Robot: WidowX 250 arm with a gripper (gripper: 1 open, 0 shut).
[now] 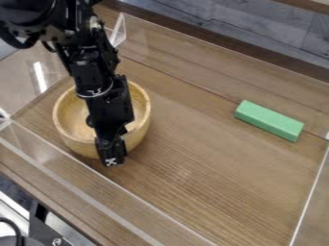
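A yellowish-tan bowl [67, 113] stands on the wooden table at the left. The black robot arm reaches down from the top left over it, and its gripper [107, 154] is low at the bowl's front right edge. The gripper looks shut, but whatever is between its fingers is too dark and small to make out. The inside of the bowl is largely hidden behind the arm.
A green block [270, 121] lies at the right on the table [218, 183]. The middle and front right of the table are clear. A dark object with cabling is at the bottom left corner.
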